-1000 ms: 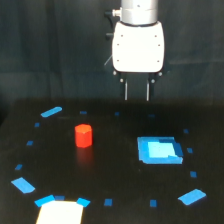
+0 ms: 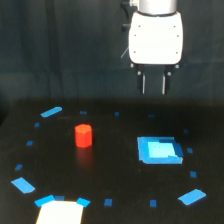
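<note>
A red block (image 2: 83, 135) with an angular outline stands on the black table, left of centre. To its right lies a blue tray (image 2: 143, 148) with a pale, whitish square area inside it. My gripper (image 2: 152, 90) hangs high at the upper right, well above the table. Its two thin dark fingers (image 2: 141, 84) point down and stand apart, with nothing between them. In the picture it is above the tray and away from the red block; how far it is in depth I cannot tell.
A pale box-like thing (image 2: 60, 213) is cut off by the bottom edge, at left. Blue tape strips (image 2: 192, 197) and small blue squares mark the table. Between the red block and the tray the surface is clear. A dark curtain (image 2: 60, 50) hangs behind.
The arm and its open gripper have moved right and slightly up in the picture. The red block and the blue tray are where they were.
</note>
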